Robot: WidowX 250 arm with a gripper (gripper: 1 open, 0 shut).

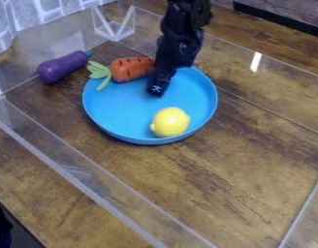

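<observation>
A black gripper [163,77] reaches down from the top over the back of a blue plate [116,107], just right of an orange carrot [129,68] with green leaves that lies at the plate's back-left rim. Whether the carrot touches the fingers is unclear. A yellow lemon-like object [170,122] sits on the front right of the plate.
A purple eggplant [63,66] lies left of the plate on the wooden table [227,194]. Clear panels run along the left side. The right and front of the table are free.
</observation>
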